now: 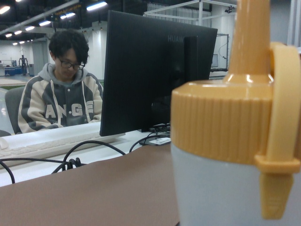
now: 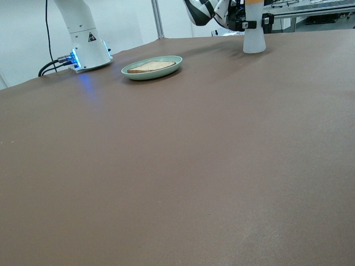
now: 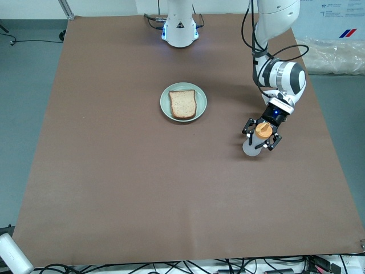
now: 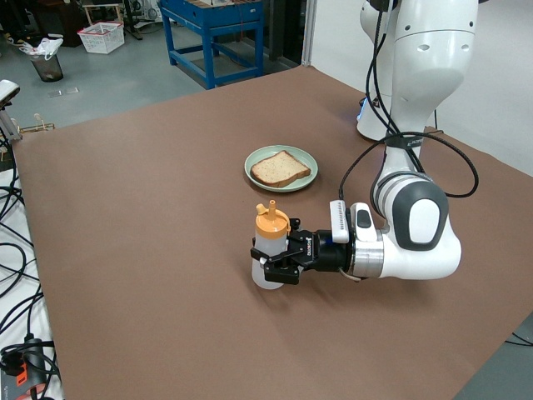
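Note:
My gripper (image 3: 262,135) is around a squeeze bottle with an orange cap (image 3: 263,129) and a translucent body (image 2: 253,37), upright low over the brown table at the right in the left-camera view; in the right-camera view the bottle (image 4: 269,275) stands between the black fingers. The cap (image 1: 221,120) fills the right of the wrist view. A pale green plate (image 3: 165,103) with a slice of bread (image 3: 182,104) lies left of the gripper, on the far half of the table.
The brown table (image 3: 171,188) is clear in its middle and near part. A white robot base (image 3: 179,31) stands at the back. Cables (image 4: 21,283) lie along one edge, outside the tabletop. A person (image 1: 61,94) sits behind a monitor (image 1: 141,75).

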